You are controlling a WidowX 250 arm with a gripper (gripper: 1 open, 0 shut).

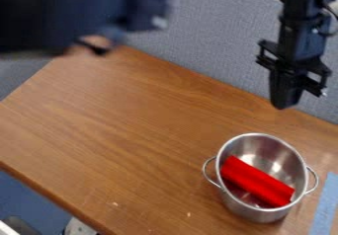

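A steel pot (248,141) with two wire handles stands at the lower right of the table, holding a bright red cylindrical object (258,180). My dark gripper (283,95) hangs at the upper right, above and behind the pot and apart from it. It is shut, with nothing visible between its fingers.
The wooden table (119,130) is bare across its left and middle. A light blue strip (325,204) lies right of the pot. A grey wall runs behind. Large blurred dark shapes cover the upper left.
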